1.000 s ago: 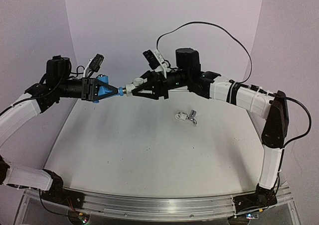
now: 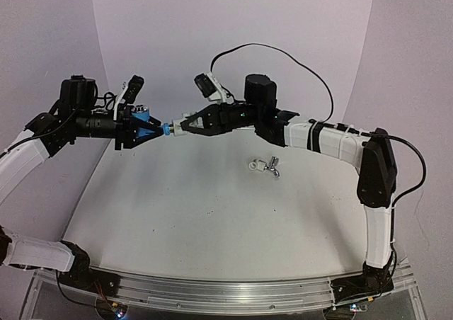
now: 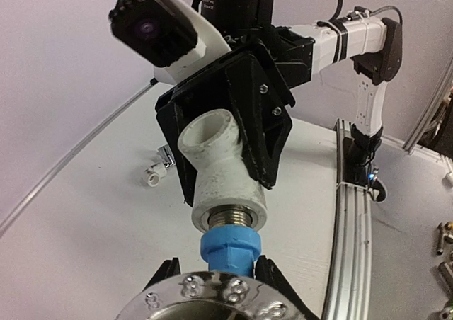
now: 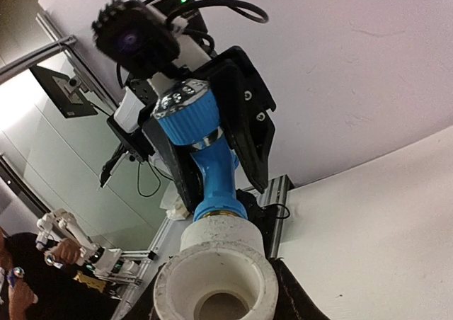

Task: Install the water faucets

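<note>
My left gripper is shut on a blue faucet with a chrome top, held above the table. Facing it from the right, my right gripper is shut on a white pipe fitting with an open side mouth. The faucet's threaded end meets the fitting's mouth, and some silvery thread still shows between the blue collar and the white rim. How deep the thread sits inside is hidden. In the right wrist view the two parts look roughly in line.
Another white fitting joined to a chrome faucet lies on the white table, right of centre. The rest of the tabletop is clear. A metal rail runs along the front edge.
Both grippers have shifted slightly left with their parts. The right wrist has turned, swinging the fitting's side mouth away from the top camera. The faucet and fitting stay end to end.
</note>
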